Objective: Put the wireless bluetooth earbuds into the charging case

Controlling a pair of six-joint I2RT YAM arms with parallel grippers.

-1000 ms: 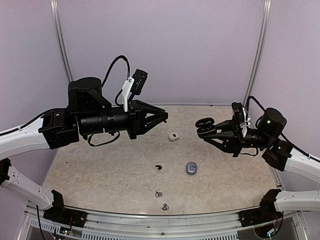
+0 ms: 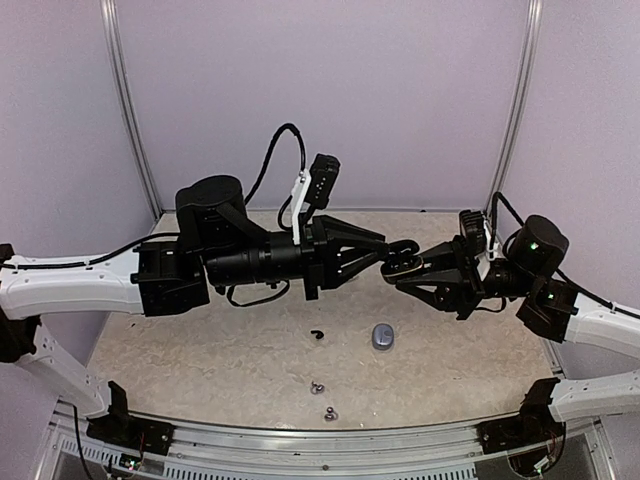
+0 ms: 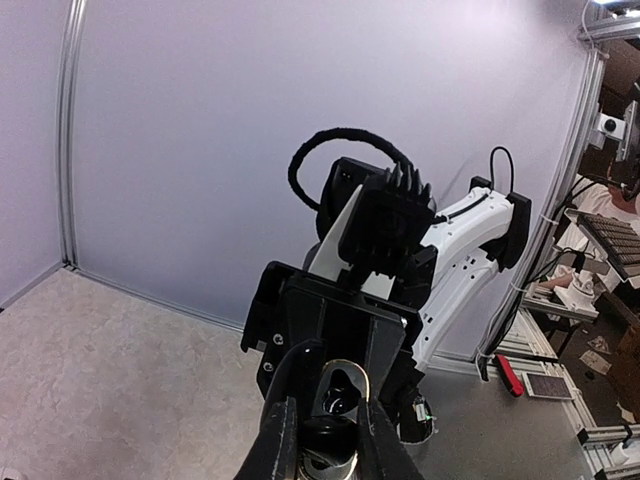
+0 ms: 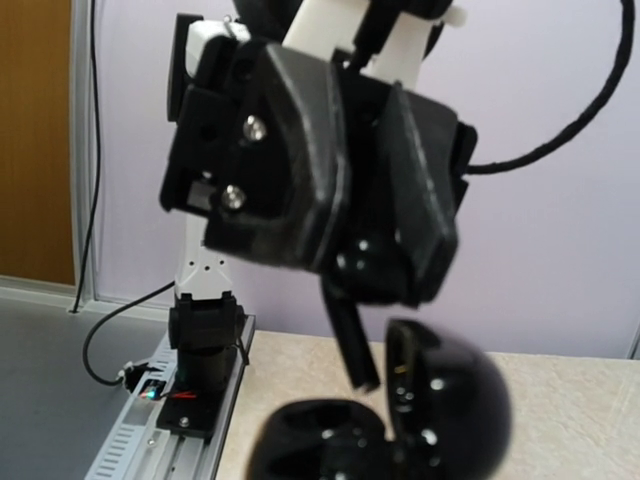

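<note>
A glossy black charging case (image 2: pixel 402 267) with a gold line round its rim is held lid open by my right gripper (image 2: pixel 411 273), shut on its body. From the left, my left gripper (image 2: pixel 384 248) reaches right up to the case. It is shut on a shiny black earbud (image 3: pixel 328 436), seen low in the left wrist view against the case's gold rim. In the right wrist view that earbud's dark stem (image 4: pixel 350 338) points down above the open case, beside the lid (image 4: pixel 450 405). Whether it touches the case, and what the slots contain, I cannot tell.
On the table below lie a black earbud (image 2: pixel 317 334), a grey case (image 2: pixel 382 337) and two small silvery earbuds (image 2: pixel 317 388) near the front. A white case is mostly hidden behind my left gripper. The table's left side is clear.
My left gripper has moved right and toward the front, from well apart to right against the case. The right gripper, with the open case, has shifted a little left and down.
</note>
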